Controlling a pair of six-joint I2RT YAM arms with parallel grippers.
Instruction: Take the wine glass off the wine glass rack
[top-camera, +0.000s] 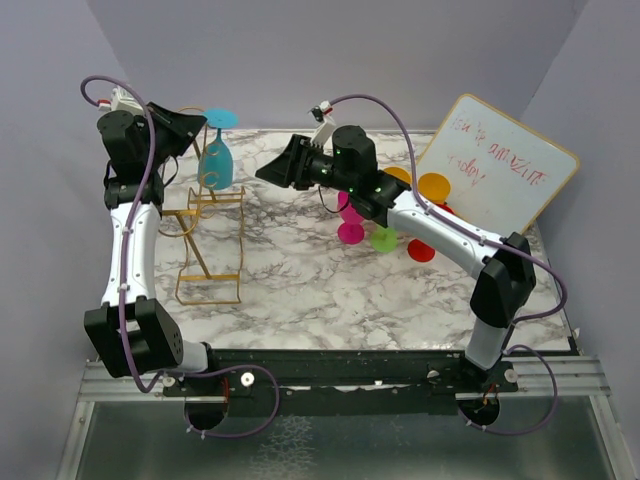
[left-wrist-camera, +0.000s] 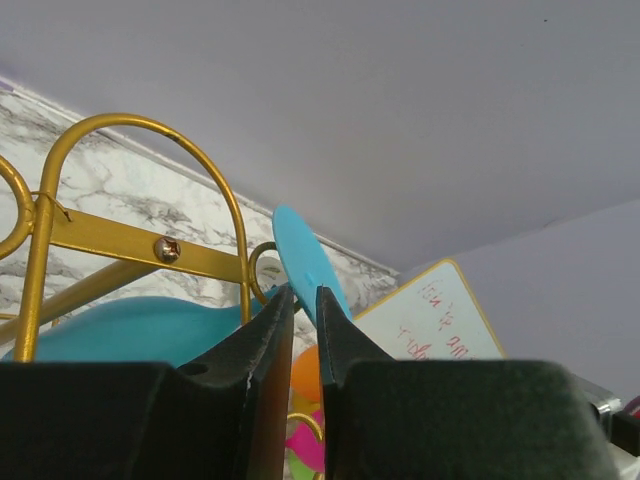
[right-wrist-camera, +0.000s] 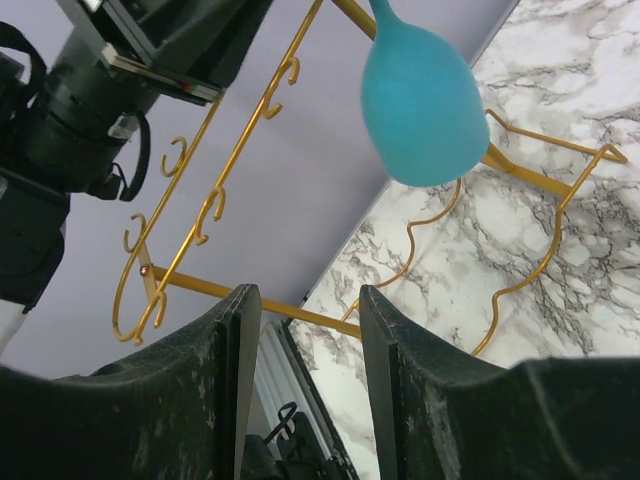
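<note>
A cyan wine glass (top-camera: 216, 160) is held upside down by my left gripper at the gold wire rack (top-camera: 239, 270) at the left, its base (left-wrist-camera: 308, 262) up beside the rack's hooks. My left gripper (top-camera: 194, 128) is at the top of the rack, shut on the glass's base at its edge, as the left wrist view shows. In the right wrist view the bowl (right-wrist-camera: 422, 115) hangs above and ahead of my right gripper, which is part open with nothing between its fingers, apart from the glass.
Several pink, orange, green and red pieces (top-camera: 421, 250) lie at the right near a white board (top-camera: 500, 170) with writing. The middle and front of the marble table (top-camera: 380, 310) are clear.
</note>
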